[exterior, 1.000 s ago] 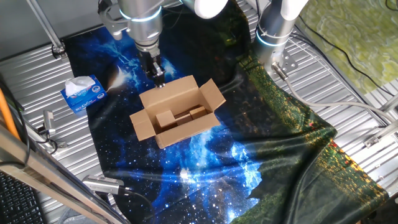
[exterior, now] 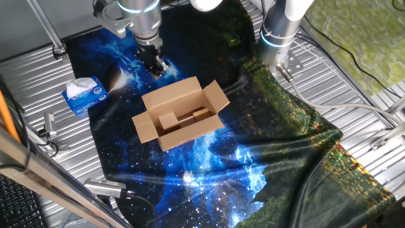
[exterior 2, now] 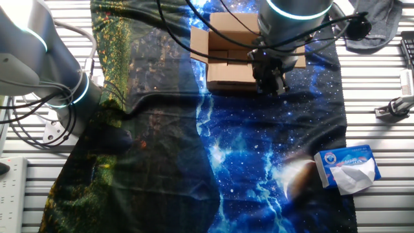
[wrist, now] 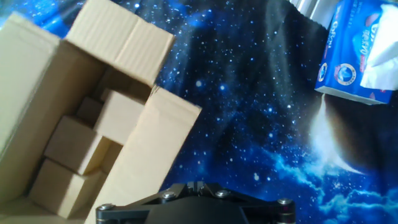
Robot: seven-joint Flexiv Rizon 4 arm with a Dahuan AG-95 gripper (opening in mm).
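Observation:
An open cardboard box [exterior: 181,134] stands on the dark galaxy-print cloth, its flaps spread outward. Several small cardboard boxes [wrist: 78,144] lie inside it, partly shaded by its walls in the wrist view. My gripper [exterior: 161,69] hangs over the cloth, just beyond the box's back flap in exterior view 1. At the bottom edge of the wrist view the black fingers [wrist: 180,190] meet in the middle; the gripper is shut, with nothing visible between them. Exterior view 2 has the arm and cables covering part of the box [exterior 2: 231,76].
A blue tissue pack [exterior: 85,96] with white tissue sticking out sits at the cloth's edge, well clear of the box. The arm's base [exterior: 278,44] stands at the back right. Open cloth [exterior 2: 259,149] separates box and tissue pack; loose cables [exterior 2: 194,48] hang across exterior view 2.
Over the last second my gripper has drawn back and away from the box's back flap, tilting somewhat. The cardboard box, its contents and the tissue pack have stayed put.

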